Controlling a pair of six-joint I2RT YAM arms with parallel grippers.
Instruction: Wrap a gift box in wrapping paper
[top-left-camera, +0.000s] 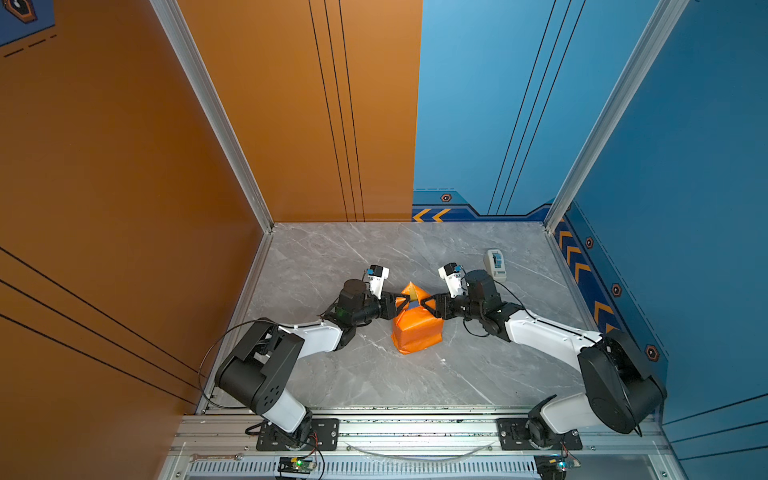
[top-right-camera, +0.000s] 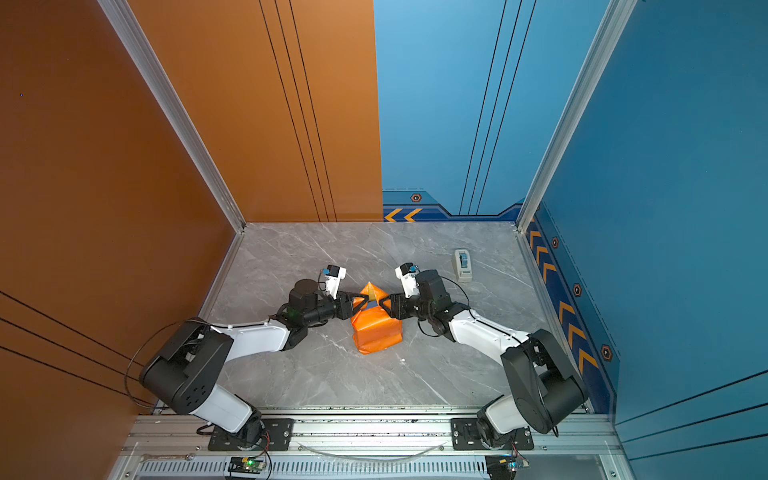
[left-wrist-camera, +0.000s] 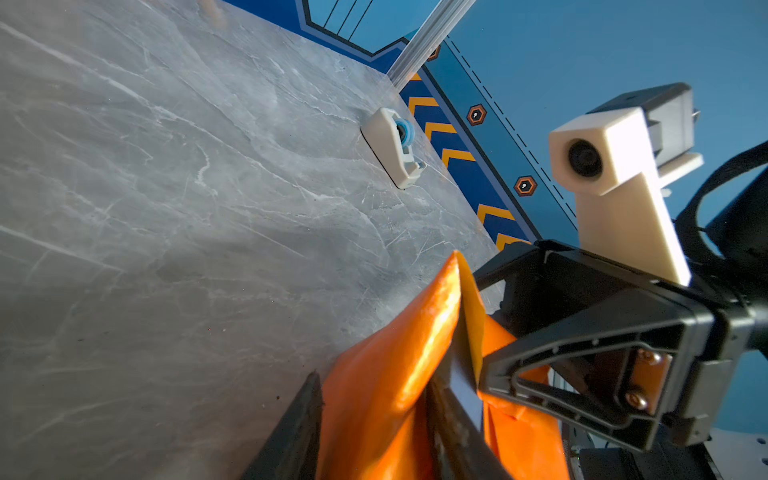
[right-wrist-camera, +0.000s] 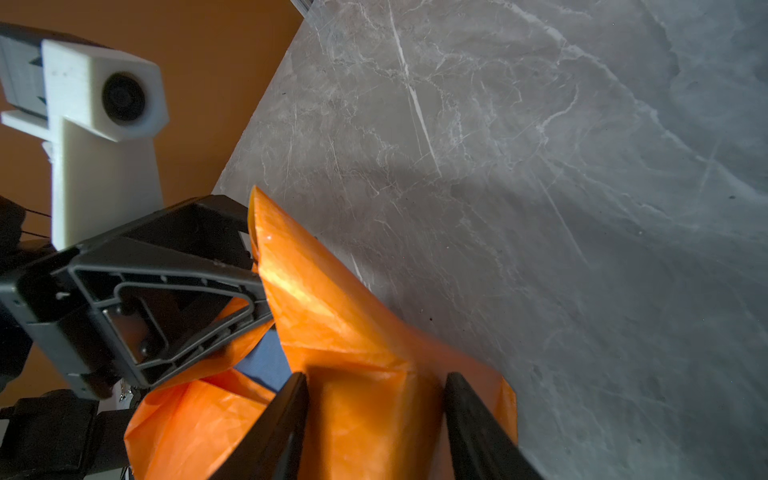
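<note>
The orange wrapping paper (top-left-camera: 417, 332) stands around the box in the middle of the table, its back flap drawn up to a peak. A bluish-grey part of the box (left-wrist-camera: 470, 372) shows between the paper's folds. At the left side of the paper, my left gripper is part open, a finger on either side of an orange edge. On the opposite side my right gripper also stands part open, its fingers straddling the orange paper. Whether either set of fingers presses on the paper cannot be told.
A white tape dispenser (top-left-camera: 495, 264) with a blue roll stands at the back right of the grey table. Bare table (top-left-camera: 320, 248) lies behind and in front of the package. The two grippers face each other closely over it.
</note>
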